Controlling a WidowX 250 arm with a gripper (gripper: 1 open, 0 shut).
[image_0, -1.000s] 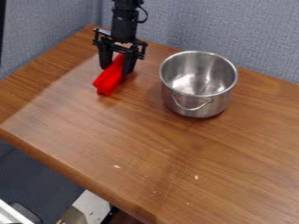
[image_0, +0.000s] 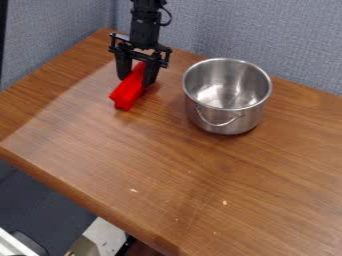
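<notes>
My black gripper (image_0: 139, 62) reaches down from the top of the view over a red elongated object (image_0: 128, 92), which lies tilted on the wooden table just left of a steel pot. The fingers are around or over the object's upper end; whether they are shut on it I cannot tell.
The shiny steel pot (image_0: 226, 95) with a wire handle stands at the centre right. The wooden table (image_0: 174, 190) is clear across the front, left and right. A grey wall runs behind it, and a dark gap lies past the near left edge.
The gripper and red object show at most a very slight shift; the pot has not moved.
</notes>
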